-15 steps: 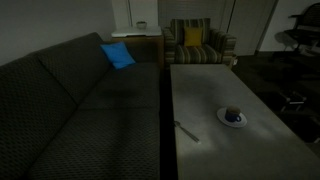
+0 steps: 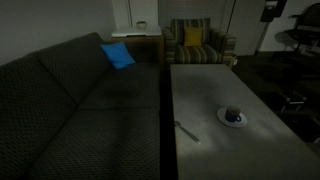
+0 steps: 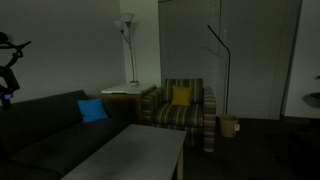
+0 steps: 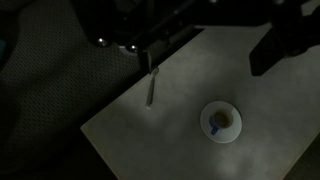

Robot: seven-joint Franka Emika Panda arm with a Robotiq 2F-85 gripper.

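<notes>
On the grey table point(image 2: 215, 105) a cup point(image 2: 232, 114) with a blue handle stands on a white saucer point(image 2: 241, 123). The wrist view shows the cup point(image 4: 221, 119) from above, holding something brown. A spoon point(image 2: 187, 131) lies flat near the table's sofa-side edge; its handle point(image 4: 151, 92) is below the left finger in the wrist view. My gripper is open above the table, its dark fingers wide apart, with only tabletop showing between them. Neither cup nor spoon is touched, as far as this dim view shows.
A dark sofa point(image 2: 85, 100) with a blue pillow point(image 2: 118, 55) runs along the left. Behind the table stands a striped armchair point(image 3: 170, 112) with a yellow cushion point(image 3: 182, 96).
A dark part, seemingly of my arm or gripper, has come into sight at the top right of exterior view 1. Cup, saucer and spoon have stayed in place.
</notes>
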